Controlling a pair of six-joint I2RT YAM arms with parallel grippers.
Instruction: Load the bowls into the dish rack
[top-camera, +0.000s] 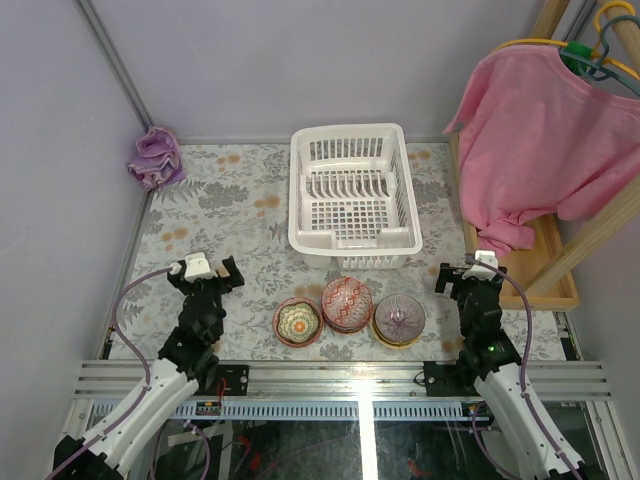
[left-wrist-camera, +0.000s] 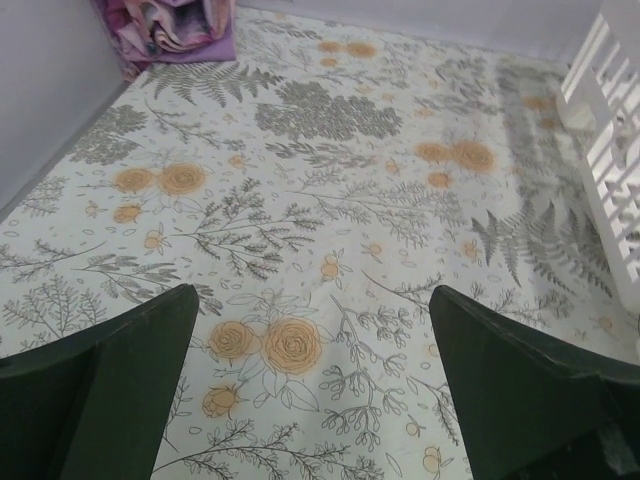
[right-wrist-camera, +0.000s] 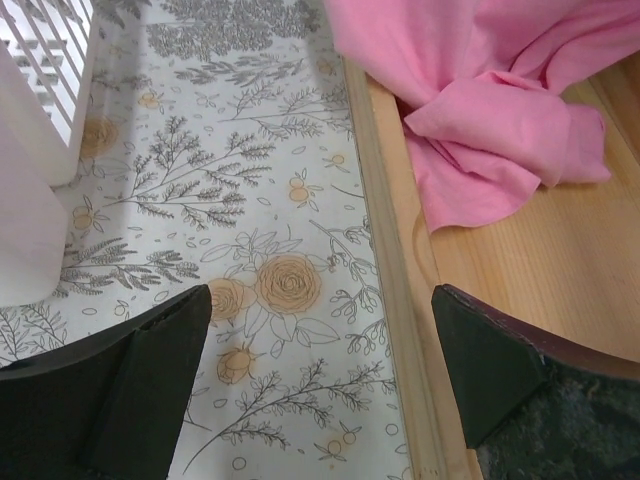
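An empty white dish rack (top-camera: 355, 200) stands at the back centre. In front of it three patterned bowls sit in a row: yellow-green centred (top-camera: 297, 322), red (top-camera: 347, 302), grey-purple (top-camera: 399, 318). My left gripper (top-camera: 208, 268) is open over bare patterned mat left of the bowls, with nothing between its fingers. My right gripper (top-camera: 462, 272) is open right of the bowls, near the wooden tray's edge, also empty. Both wrist views show only part of the rack's side.
A purple cloth (top-camera: 157, 160) lies at the back left corner. A pink garment (top-camera: 540, 130) hangs at the right over a wooden tray (top-camera: 548, 285). Mat on both sides of the rack is clear.
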